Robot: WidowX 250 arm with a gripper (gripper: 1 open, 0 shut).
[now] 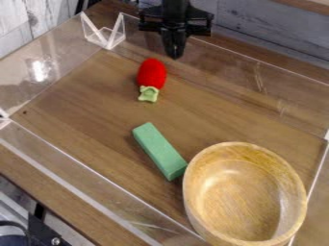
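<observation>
A red object with a green top (152, 75), like a toy strawberry or pepper, lies on the wooden table (90, 125) in the upper middle. My black gripper (175, 43) is at the top edge of the view, above and behind the red object and apart from it. Its fingers are too small and dark to tell how they stand.
A green block (160, 151) lies at lower middle, beside a large wooden bowl (244, 163) at lower right. A clear angular holder (103, 31) stands at the back left. Clear walls edge the table. The middle right is bare.
</observation>
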